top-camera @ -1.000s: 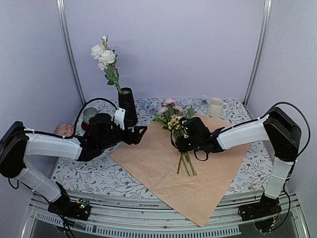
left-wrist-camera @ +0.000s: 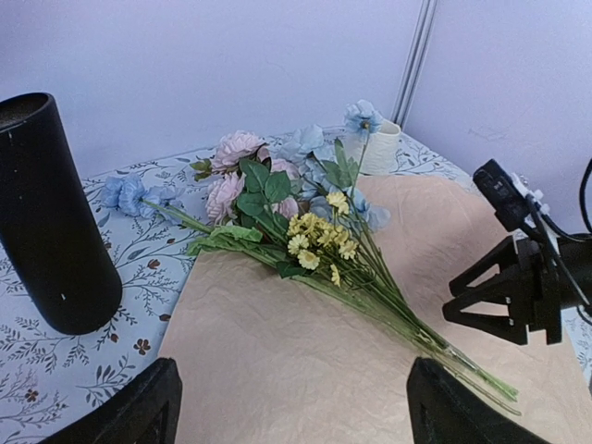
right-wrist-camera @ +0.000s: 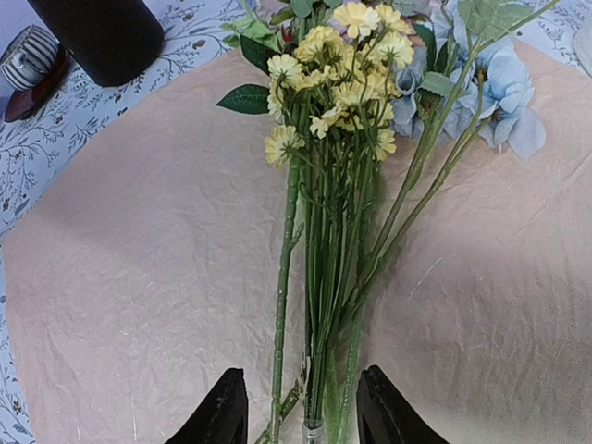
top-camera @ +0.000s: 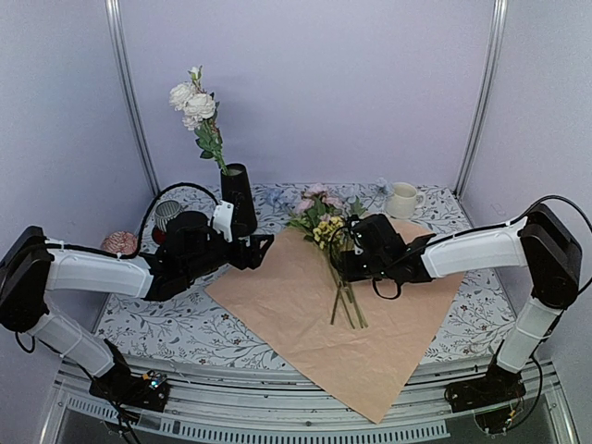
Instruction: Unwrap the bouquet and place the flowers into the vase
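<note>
A bunch of yellow flowers, with pink and blue blooms behind, lies on brown paper, stems toward the front. My right gripper is over the lower stems, fingers apart on either side of several stems. The tall black vase stands at back left, holding white roses. My left gripper hangs open beside the vase, nothing between its fingers.
A white mug stands at back right. A striped cup and a patterned round item are at the left. The front of the paper is clear.
My right arm has shifted slightly to the right over the stems. The left arm and the flowers look unchanged.
</note>
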